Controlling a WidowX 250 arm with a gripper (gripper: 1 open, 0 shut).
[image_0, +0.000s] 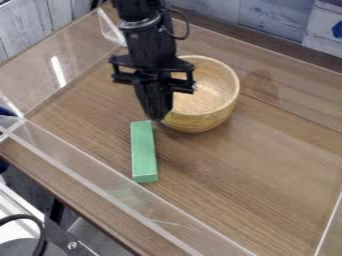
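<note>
A dark gripper (150, 108) hangs in the upper middle of the view, its fingertips at the left rim of a round wooden bowl (214, 95); whether they touch it I cannot tell. It looks shut, with nothing clear between its fingers. A green rectangular block (143, 153) lies flat on the wooden table just below the gripper, apart from it.
The table (254, 190) is clear to the right and front. A raised edge with a clear strip runs along the left. A black cable (34, 225) lies at the lower left.
</note>
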